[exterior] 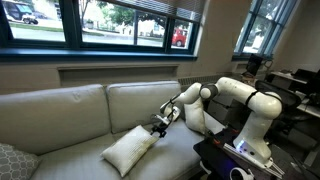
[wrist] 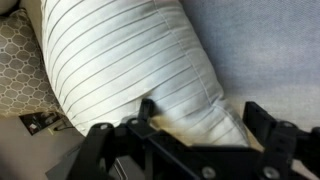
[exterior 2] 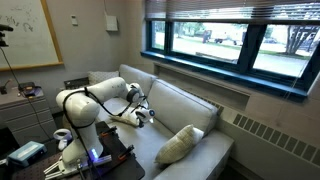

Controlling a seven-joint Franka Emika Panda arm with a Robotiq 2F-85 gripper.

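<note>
A white striped pillow [exterior: 128, 150] lies on the sofa seat, leaning toward the backrest. It fills much of the wrist view, where its near corner [wrist: 205, 110] reaches into the space between my gripper's spread fingers. The gripper is open, with one dark finger [wrist: 143, 113] over the pillow and the other beside its edge above the grey seat. In exterior view 1 the gripper [exterior: 158, 130] is low at the pillow's right end. From the other side, the arm partly hides this pillow [exterior 2: 122, 116]. Whether the fingers touch the fabric I cannot tell.
A second light cushion [exterior 2: 178, 147] rests on the sofa on the other side of the arm. A patterned cushion [exterior: 15, 163] stands at the far left end. The sofa backrest [exterior: 60, 115] runs behind, and bare seat lies between the second cushion and the gripper.
</note>
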